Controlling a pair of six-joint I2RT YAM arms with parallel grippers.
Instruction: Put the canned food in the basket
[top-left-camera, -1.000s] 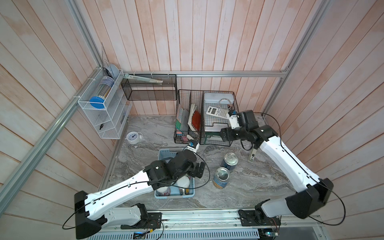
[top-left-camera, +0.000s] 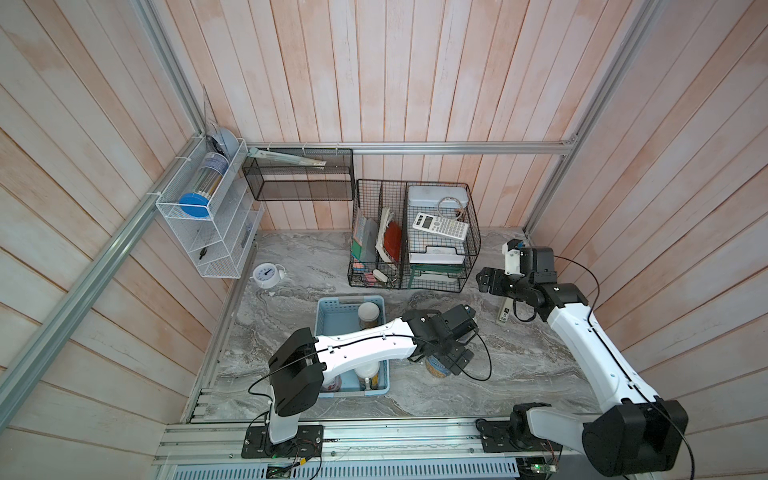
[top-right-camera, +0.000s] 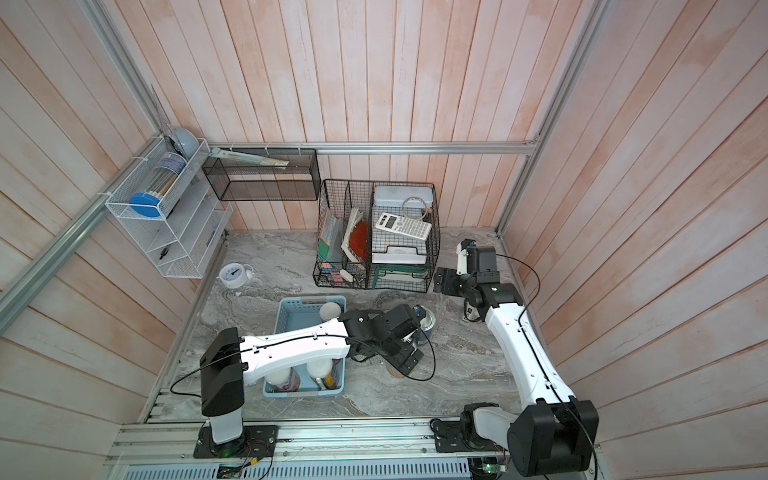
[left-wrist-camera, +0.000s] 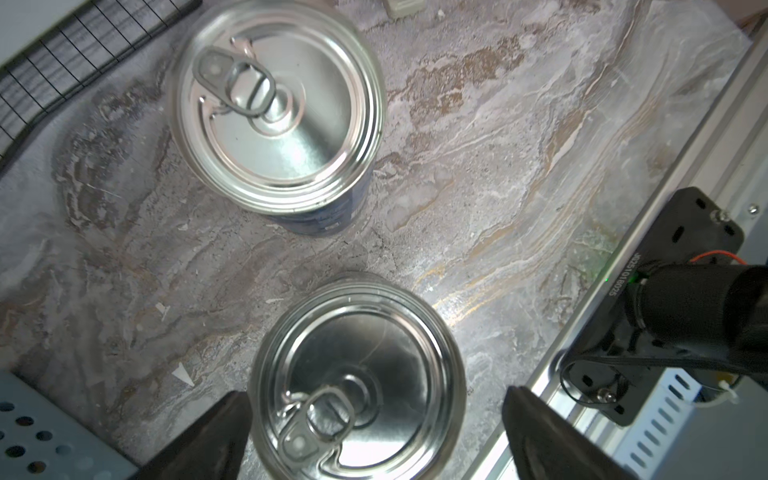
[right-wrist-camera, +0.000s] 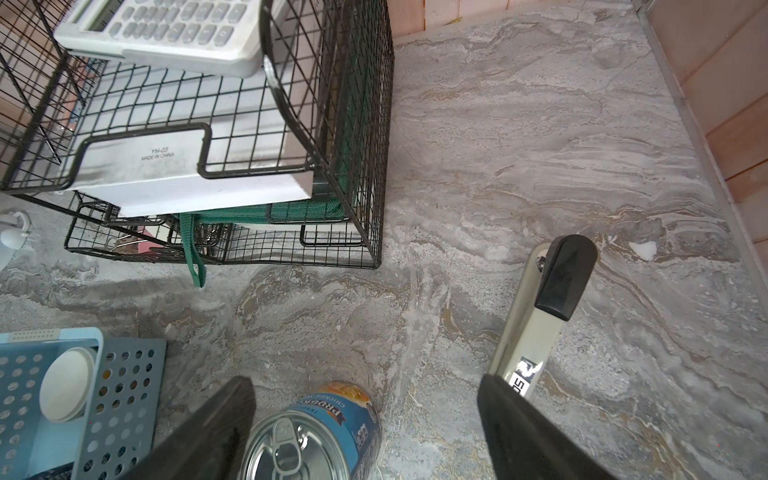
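Note:
Two silver-lidded cans with pull tabs stand upright on the counter in the left wrist view: the nearer can (left-wrist-camera: 376, 320) and the farther can (left-wrist-camera: 320, 152). My left gripper is open over the nearer can, its lid lying between the blurred fingers; contact cannot be made out. In the top left view the left arm hides most of both cans. A light blue basket (top-left-camera: 349, 301) holds several white-lidded containers, partly under that arm. My right gripper is open and empty, hovering at the right; a blue-labelled can (right-wrist-camera: 344, 420) shows below it.
A black wire rack (top-left-camera: 404, 280) with books, a calculator and a white box stands at the back. A stapler (right-wrist-camera: 532, 328) lies below my right gripper. A white clock sits at left. The counter's front right is clear.
My left gripper has swung right from above the basket to over the cans, covering them. My right arm has shifted right, away from the wire rack.

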